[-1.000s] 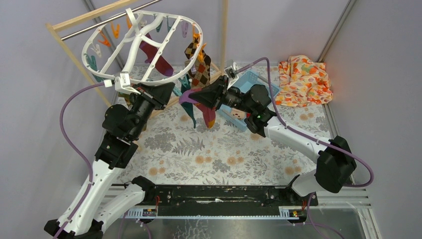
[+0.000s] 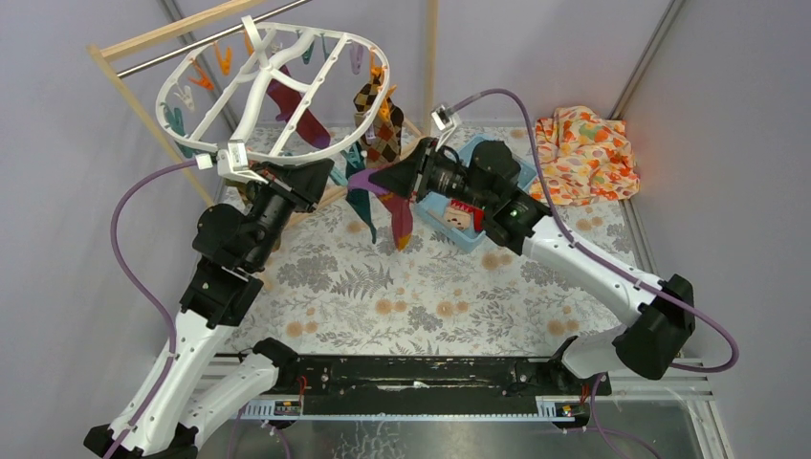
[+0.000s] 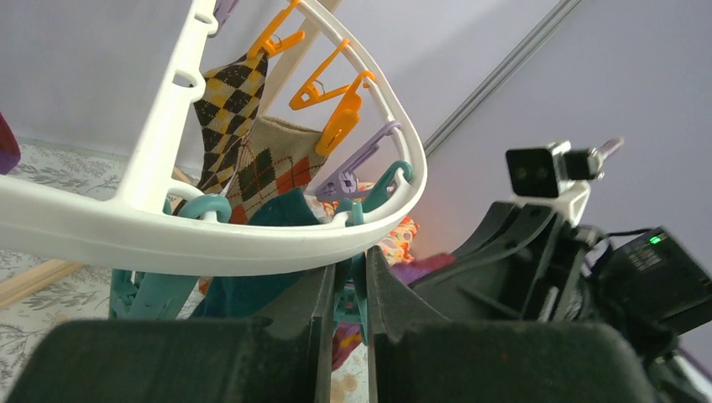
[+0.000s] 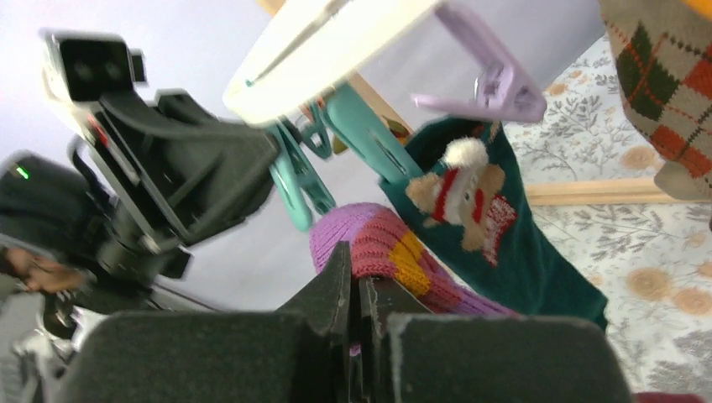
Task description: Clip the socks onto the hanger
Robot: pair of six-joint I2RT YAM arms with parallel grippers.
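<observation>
A white round hanger with coloured clips hangs at upper left, holding checked socks and a teal sock. My left gripper is at its front rim, shut on a teal clip. My right gripper is shut on a pink-purple striped sock, whose top sticks out from the fingertips just below the teal clips, right of the left gripper in the top view.
A blue bin stands behind the right arm, with an orange floral cloth to its right. The front of the patterned table is clear.
The right arm has shifted slightly, its elbow moving toward the right and front, with the striped sock still in the gripper. The left arm is almost unchanged.
</observation>
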